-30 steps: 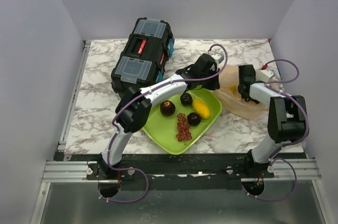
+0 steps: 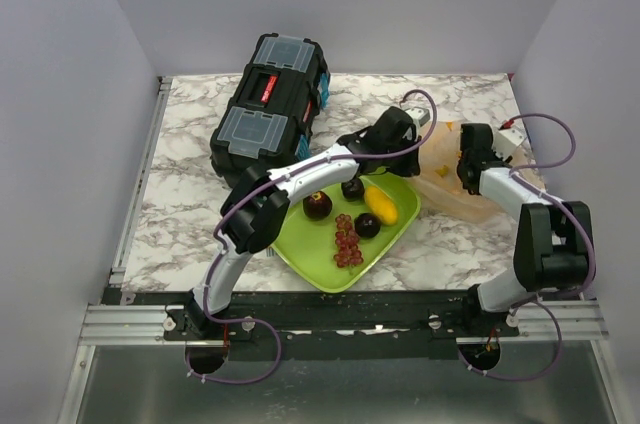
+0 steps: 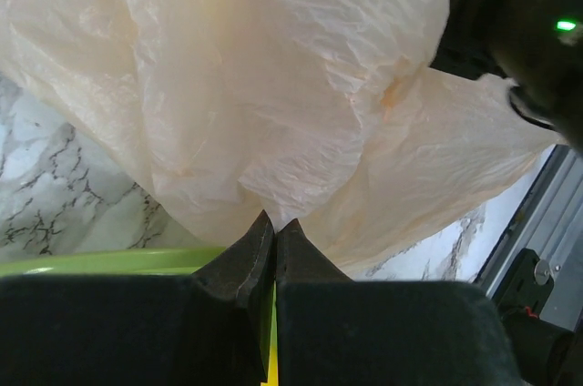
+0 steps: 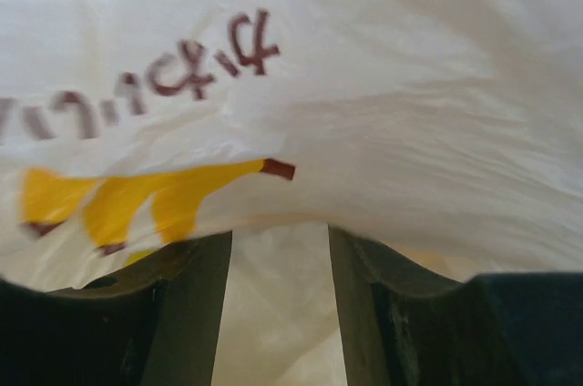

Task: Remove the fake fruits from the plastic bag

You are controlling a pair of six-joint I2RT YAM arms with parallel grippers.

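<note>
The whitish plastic bag (image 2: pixel 465 206) lies spread at the right of the table, its wall bunched up in the left wrist view. My left gripper is shut on a pinch of the bag (image 3: pixel 264 86) at the fingertips. Inside or against the bag, my right gripper stands part open, with no fruit between its fingers. Yellow shapes, likely printed or seen through the plastic, show as bananas (image 4: pixel 146 199) left of its fingers. In the top view the right gripper hides much of the bag's inside.
A green tray (image 2: pixel 318 269) in the middle holds a yellow mango-like fruit (image 2: pixel 381 206), red grapes (image 2: pixel 346 241) and several dark round fruits. A black toolbox (image 2: pixel 268 104) stands behind it. Bare marble lies at the left.
My right gripper has shifted slightly right. My left arm and the bag's upper edge have moved only a little, and the tray's fruits stay put.
</note>
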